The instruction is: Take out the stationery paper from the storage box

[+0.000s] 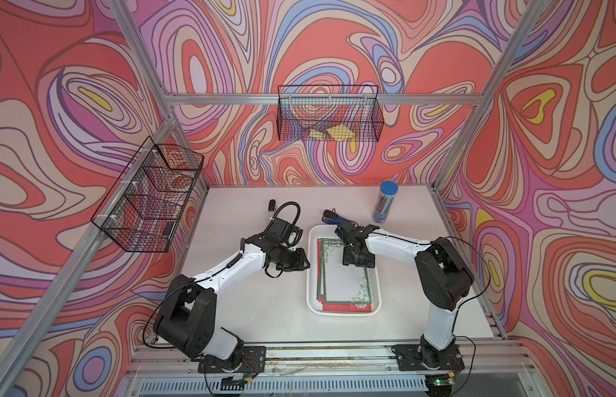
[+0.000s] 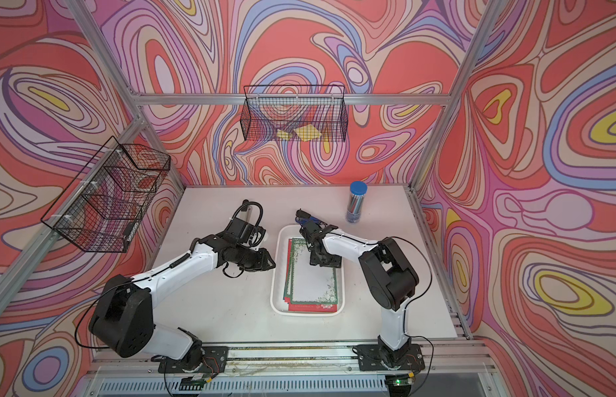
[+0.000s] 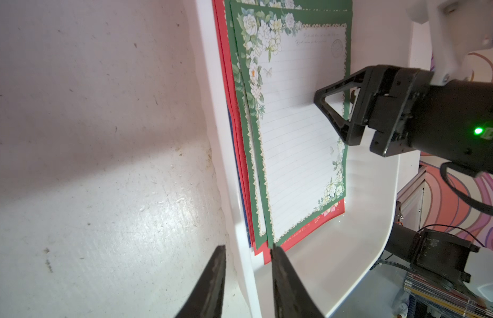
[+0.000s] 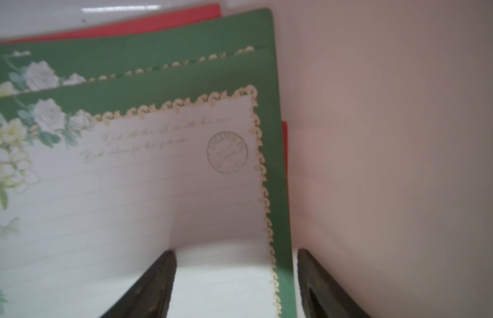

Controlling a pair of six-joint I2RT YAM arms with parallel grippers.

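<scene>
A white storage box (image 1: 310,281) stands mid-table holding a stack of stationery paper (image 4: 214,201). The top sheet is lined, with a green floral border, and red sheets (image 3: 315,225) peek out beneath. My left gripper is shut on the box's left wall, one finger on either side of it. Over the stack's right-hand edge my right gripper hangs part open. Its left fingertip (image 4: 164,267) is above the lined sheet, the other (image 4: 309,265) just outside the green border. No paper is seen gripped; whether the tips touch the sheet is unclear.
Behind the box lie a dark blue item (image 1: 333,218) and a blue-lidded clear canister (image 1: 385,201). A dark-handled object (image 1: 271,206) lies behind my left arm. The table is clear at the front left.
</scene>
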